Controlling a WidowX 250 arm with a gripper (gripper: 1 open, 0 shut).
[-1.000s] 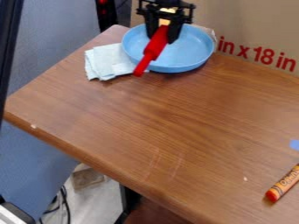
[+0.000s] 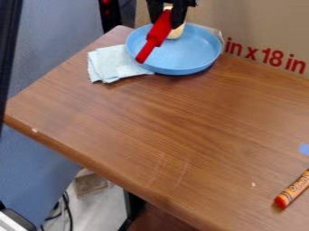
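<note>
At the top of the view my dark gripper [image 2: 168, 13] hangs over a blue plate [image 2: 190, 57], mostly cut off by the frame edge. A red elongated object [image 2: 154, 37] slants down from beneath it over the plate's left part; whether the fingers grip it is unclear. A pale yellow item [image 2: 176, 32] is partly hidden behind the gripper. A light folded cloth [image 2: 112, 64] lies beside the plate on its left.
The wooden table [image 2: 145, 135] is clear in the middle. An orange crayon-like tube [image 2: 294, 187] lies at the right edge, near a small blue patch [image 2: 303, 150]. A cardboard box [image 2: 268, 36] stands behind.
The gripper and red object have moved upward, so less of the gripper shows and the red object's lower end sits higher.
</note>
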